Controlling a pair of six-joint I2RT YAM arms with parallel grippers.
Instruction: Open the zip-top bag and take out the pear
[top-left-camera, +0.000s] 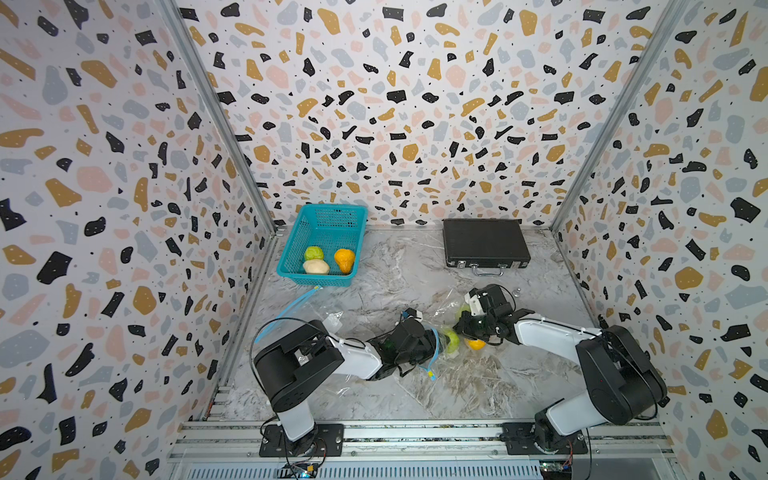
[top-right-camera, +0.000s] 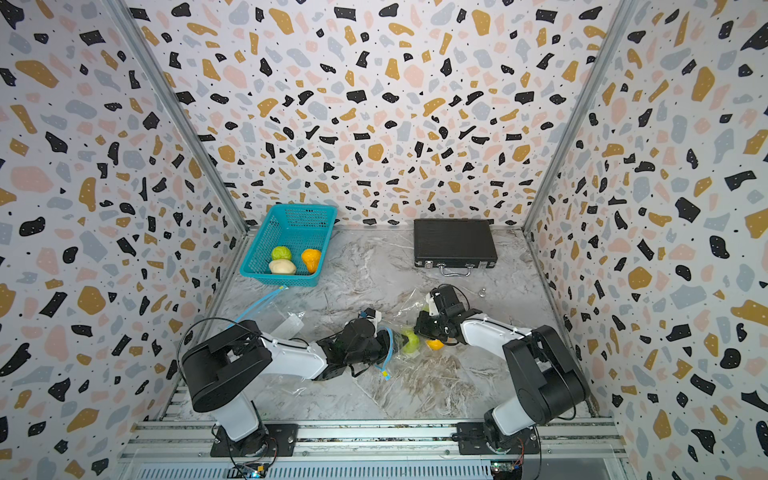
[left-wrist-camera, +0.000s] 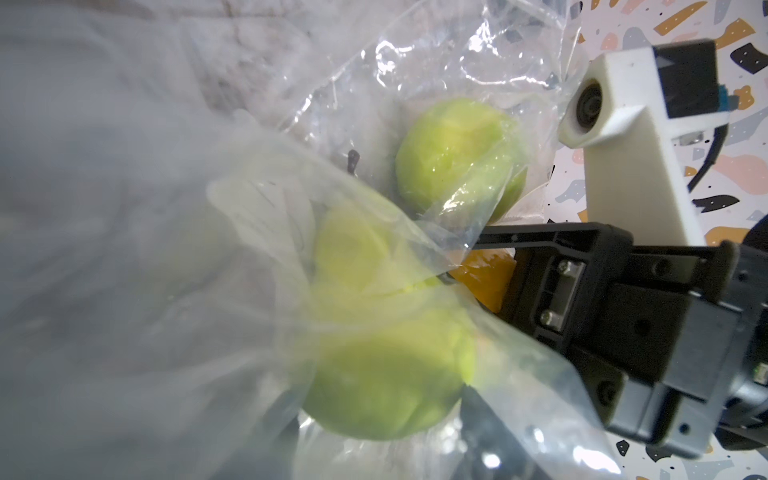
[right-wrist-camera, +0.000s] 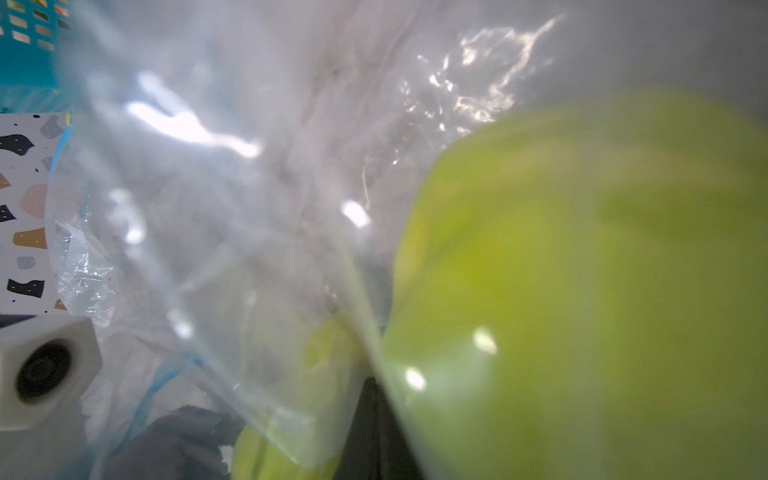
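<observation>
A green pear (left-wrist-camera: 392, 372) with a dark stem shows hazily through the clear bag (left-wrist-camera: 160, 320) in the left wrist view. My left gripper reaches in under the film, its blurred fingers (left-wrist-camera: 272, 440) apart on either side of the pear's wide end; contact cannot be judged. The bag's blue zip edge (top-left-camera: 437, 352) circles the left gripper, as the top left view shows. My right gripper is shut, with film gathered at its tips near the pear. A second green fruit (left-wrist-camera: 460, 156) lies deeper in the bag.
An orange fruit (top-left-camera: 477, 345) sits below the right gripper. At the back left stands a teal basket (top-left-camera: 324, 216) with several fruits inside. A black case (top-left-camera: 485, 240) occupies the back right. Another clear bag with a blue strip (top-left-camera: 288, 310) lies by the basket.
</observation>
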